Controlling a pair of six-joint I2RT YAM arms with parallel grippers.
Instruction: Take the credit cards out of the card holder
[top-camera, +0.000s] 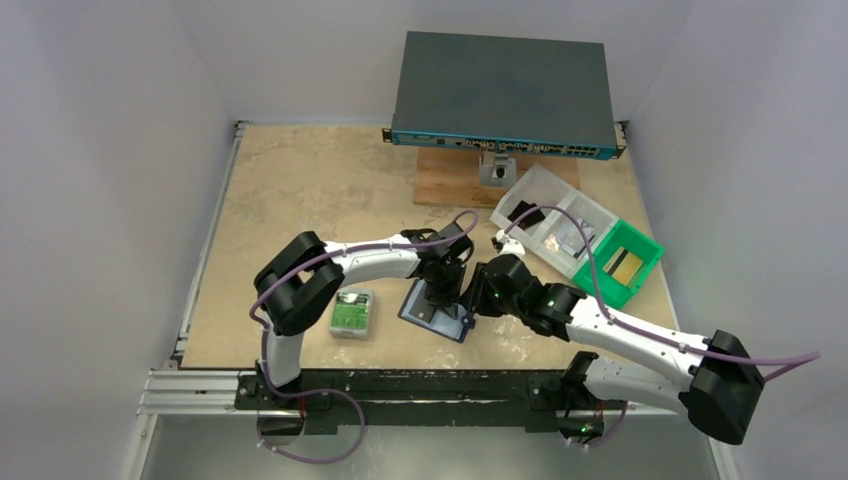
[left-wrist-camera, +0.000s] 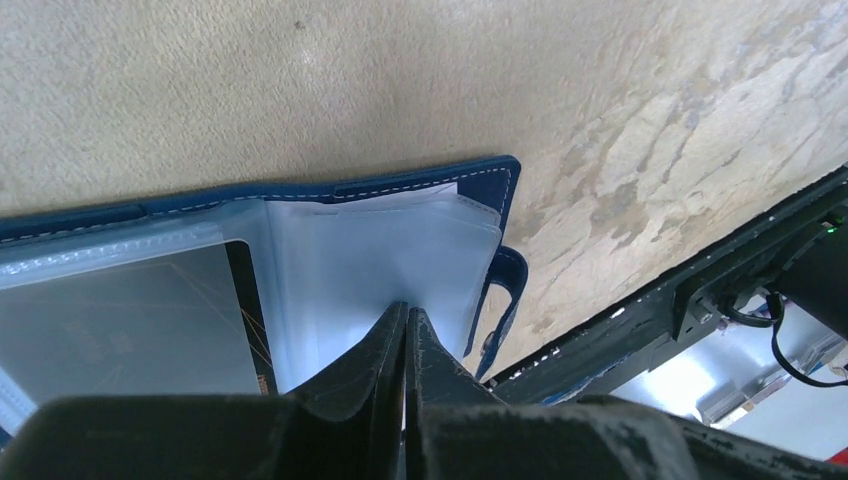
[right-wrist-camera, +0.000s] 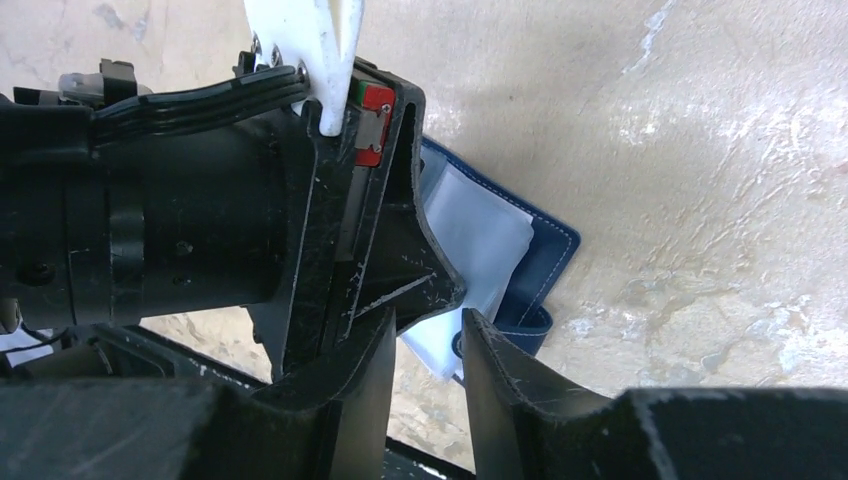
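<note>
A navy card holder (top-camera: 415, 310) lies open on the table under both arms. In the left wrist view it shows clear sleeves (left-wrist-camera: 350, 260), a dark grey card (left-wrist-camera: 120, 320) and a white one. My left gripper is shut, its tips over the white sleeve, with nothing visible between them. My right gripper is part open, just right of the left one, over the holder's edge and strap (right-wrist-camera: 520, 330); nothing shows between its fingers, and the left gripper's housing fills much of that wrist view.
A clear box with green boards (top-camera: 350, 313) sits left of the holder. White compartment trays (top-camera: 540, 240) and a green tray (top-camera: 600, 275) are at the right. A large network device (top-camera: 500, 85) stands at the back. The back left table is clear.
</note>
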